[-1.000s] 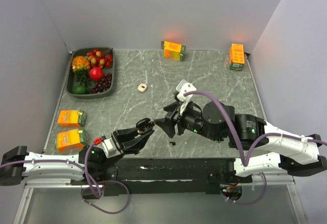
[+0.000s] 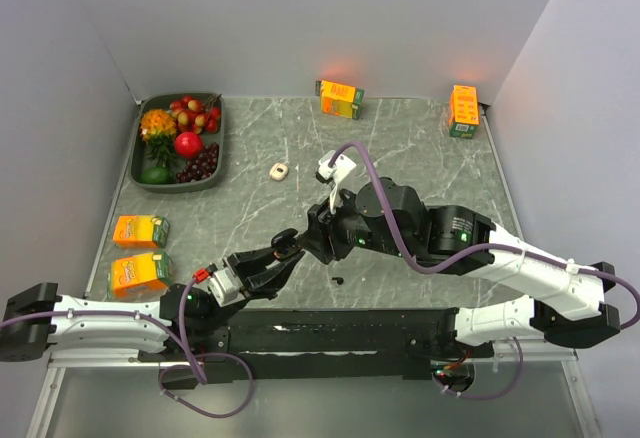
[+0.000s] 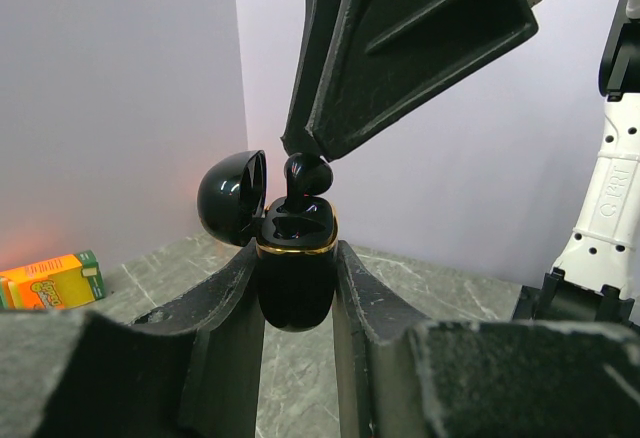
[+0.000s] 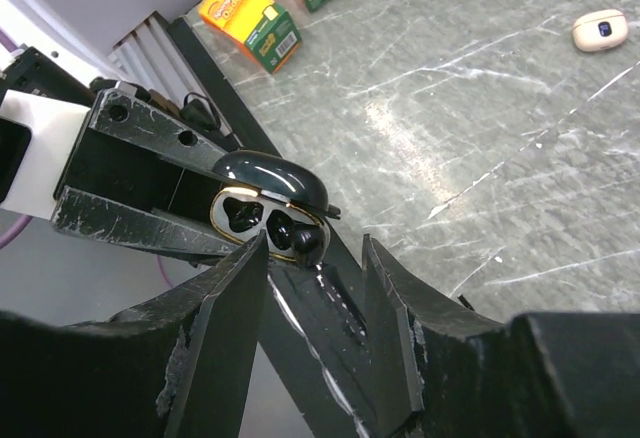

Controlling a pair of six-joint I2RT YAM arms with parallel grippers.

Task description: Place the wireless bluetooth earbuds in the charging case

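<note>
My left gripper is shut on the black charging case (image 3: 296,278), whose lid (image 3: 230,198) stands open. In the right wrist view the case (image 4: 232,213) shows its gold-rimmed tray with dark wells, and a black earbud (image 4: 307,242) sits at its end. My right gripper is just at that earbud, its fingers part open around it in that view; in the left wrist view its fingertips rest at the earbud's top. Whether they touch it is hard to tell. A small dark piece (image 2: 338,280) lies on the marble table.
A fruit tray (image 2: 170,184) is at the back left, with orange boxes (image 2: 140,230) at the left and others (image 2: 340,99) at the back. A small white case (image 2: 279,171) lies mid-table. The central marble is mostly clear.
My right gripper and arm have swung from further right and lower toward the case, rotating closer over it. The left gripper with the case has stayed nearly still, shifting slightly.
</note>
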